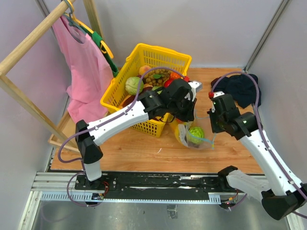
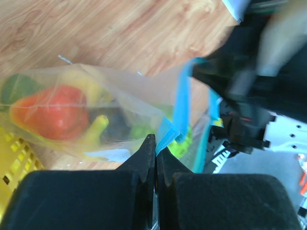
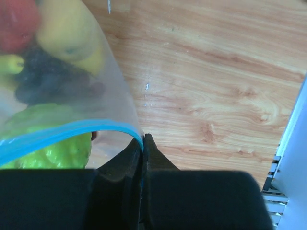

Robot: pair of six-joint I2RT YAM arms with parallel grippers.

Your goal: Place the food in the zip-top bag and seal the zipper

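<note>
The clear zip top bag (image 1: pixel 195 142) lies on the table with its blue-edged mouth toward the right. Inside it show a green lumpy fruit (image 3: pixel 57 148), a red pepper (image 2: pixel 55 112), dark grapes (image 3: pixel 45 76) and something yellow (image 3: pixel 69 28). My left gripper is shut with a fold of the blue rim pinched between its fingertips. At another stretch of that rim, my right gripper is shut with the blue strip running down between its fingers. Between them the mouth gapes. From above, the left arm hides part of the bag.
A yellow basket (image 1: pixel 117 91) full of produce stands close behind and left of the bag. Dark cloth (image 1: pixel 235 90) lies at the back right. Pink clothing (image 1: pixel 86 72) hangs from a wooden rack on the left. Bare table (image 1: pixel 120 155) shows at the front left.
</note>
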